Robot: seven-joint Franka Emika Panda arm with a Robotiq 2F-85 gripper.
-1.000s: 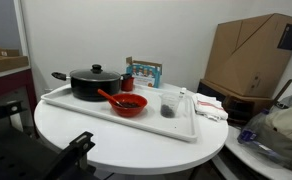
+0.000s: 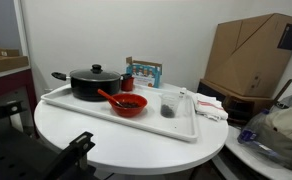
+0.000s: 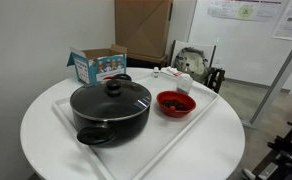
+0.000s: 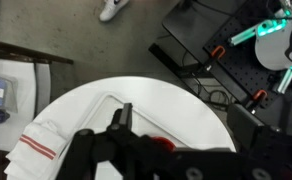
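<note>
On the white tray [image 2: 191,128] stands a black lidded pot [image 2: 91,85] at the left. In front of it sits a red bowl [image 2: 128,106] with dark contents, and a red-handled utensil [image 2: 106,96] leans over its rim. To the bowl's right is a clear cup [image 2: 170,104] with something dark inside. My gripper [image 2: 48,130] is at the lower left of the first exterior view, apart from all of these. Its fingers are spread, and nothing shows between them. From the wrist, the gripper looks down past the table edge; part of the red bowl [image 4: 164,142] shows behind it.
A blue-and-white box [image 2: 144,72] and a dark red cup stand behind the tray. A striped cloth [image 2: 209,106] lies at the table's right. The front of the round white table [image 2: 136,152] is clear. Large cardboard boxes [image 2: 251,52] are beyond.
</note>
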